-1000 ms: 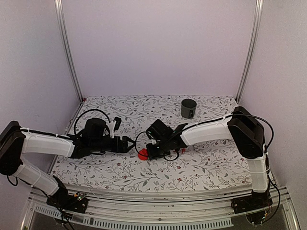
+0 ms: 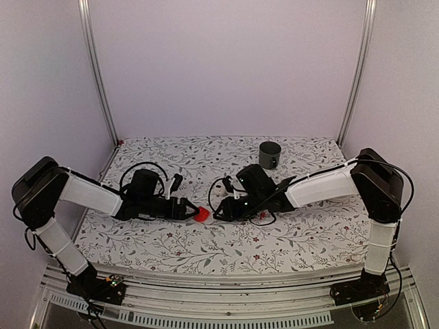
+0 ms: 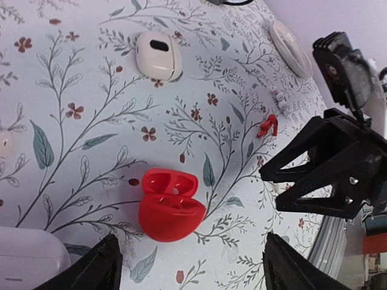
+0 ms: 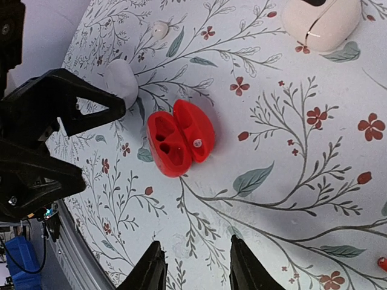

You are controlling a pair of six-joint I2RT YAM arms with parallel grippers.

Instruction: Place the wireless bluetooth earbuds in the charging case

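A red two-part object (image 2: 202, 214) with shaped hollows (image 3: 171, 214) (image 4: 169, 148) rests on the floral surface between both grippers. My left gripper (image 2: 186, 199) is left of it; in the left wrist view its open fingers straddle the lower foreground. My right gripper (image 2: 226, 199) is right of it, fingers apart with nothing between them (image 4: 197, 266). A white rounded case with a dark slot (image 3: 158, 54) (image 4: 320, 21) lies beyond the red object. Whether earbuds sit in any holder I cannot tell.
A dark grey mug (image 2: 269, 155) stands at the back right. A small red item (image 3: 268, 125) lies to the right, partly under the right arm in the top view. White rounded objects lie at the left wrist view's left edge. The back left is clear.
My right gripper has moved rightward, away from the red object, uncovering it. My left arm has shifted slightly toward the right.
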